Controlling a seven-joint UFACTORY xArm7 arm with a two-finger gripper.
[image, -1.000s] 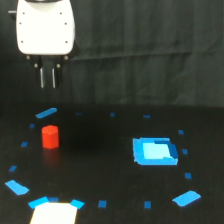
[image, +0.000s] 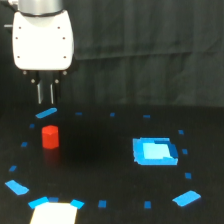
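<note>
A red hexagonal block (image: 50, 136) rests on the black table at the left. Above it hangs my white gripper (image: 46, 92), its two thin fingers apart and pointing down, with nothing visible between them; it does not touch the block. At the right lies a blue-bordered square (image: 135, 150) with a pale light-blue middle.
Small blue tape marks and longer strips (image: 186, 197) are scattered over the dark table (image: 100, 170). A bright pale patch (image: 52, 214) is at the front left edge. The middle of the table is clear, with a dark curtain behind.
The gripper has moved slightly down and a little to the left, toward the height of the red block. The block and the blue square have not moved.
</note>
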